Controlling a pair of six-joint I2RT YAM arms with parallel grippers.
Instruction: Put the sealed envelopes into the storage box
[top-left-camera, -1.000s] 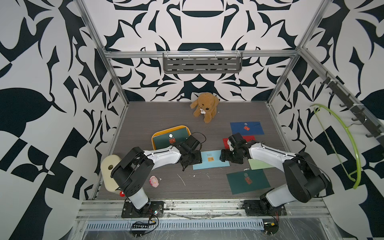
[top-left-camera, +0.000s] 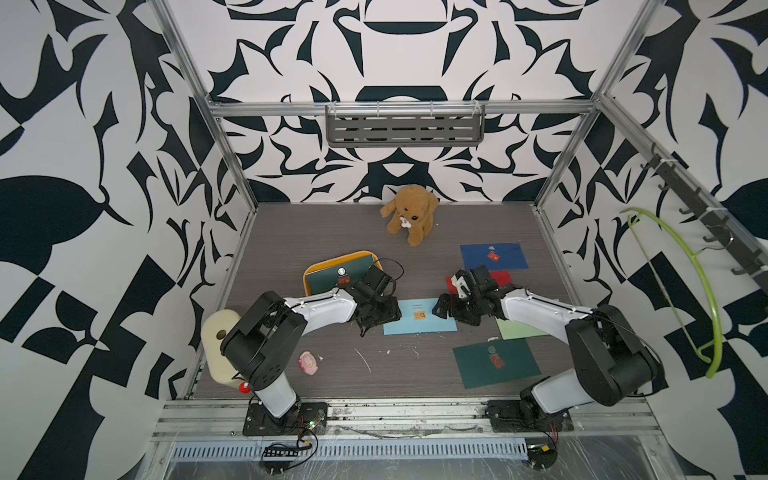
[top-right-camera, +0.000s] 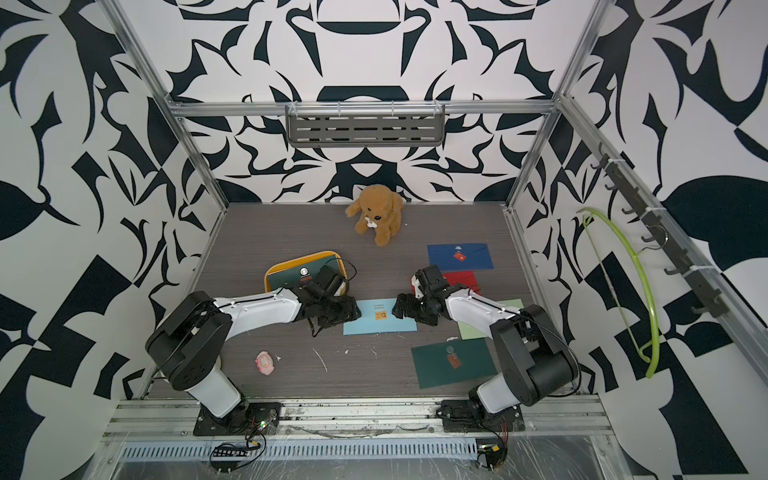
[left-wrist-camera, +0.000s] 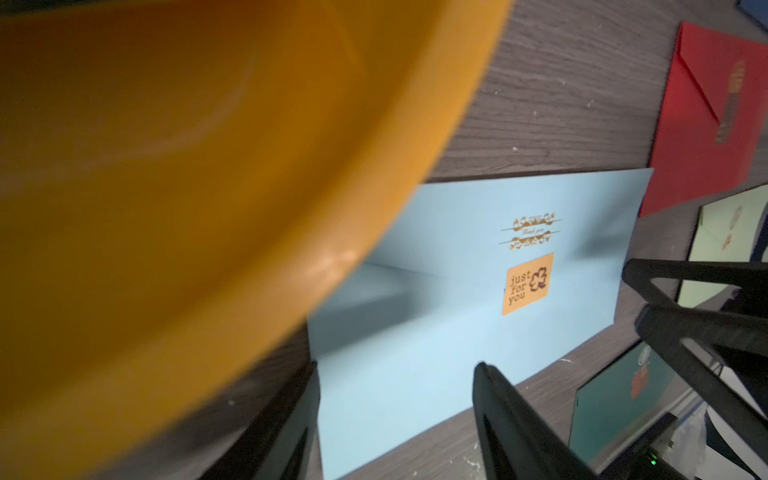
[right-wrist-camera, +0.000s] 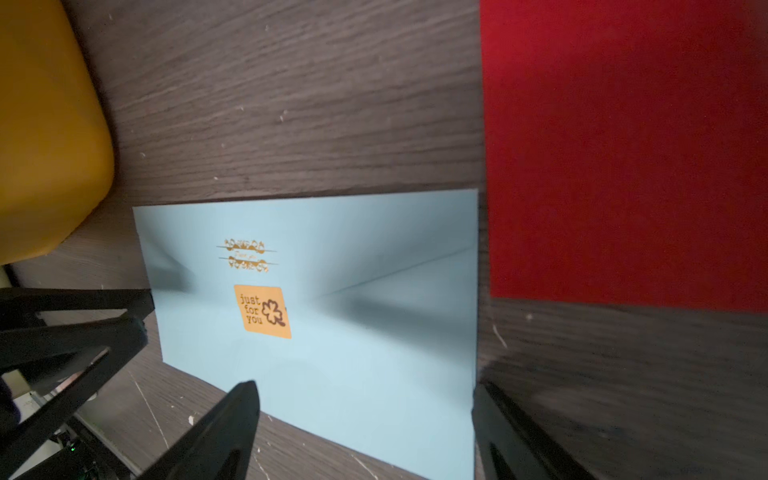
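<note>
A light blue envelope (top-left-camera: 418, 317) with a "just for you" sticker lies mid-table between both grippers. At its left end, my left gripper is open, with its fingers standing apart. My right gripper is over the other end; its fingers are apart too, and the right-hand finger (right-wrist-camera: 500, 412) is at the envelope's side edge. Whether either touches the paper is unclear. The yellow storage box (top-left-camera: 342, 260) behind my left arm holds a dark green envelope (top-left-camera: 324, 278).
A red envelope (left-wrist-camera: 708, 120), a navy one (top-left-camera: 504, 256), a pale green one (top-left-camera: 532, 329) and a dark green one (top-left-camera: 480, 366) lie to the right. A teddy bear (top-left-camera: 413, 212) sits at the back. A pink object (top-left-camera: 308, 363) lies front left.
The light blue envelope has shifted slightly left and a little toward the back. Both grippers have moved slightly left as well. The box and other envelopes have stayed put.
</note>
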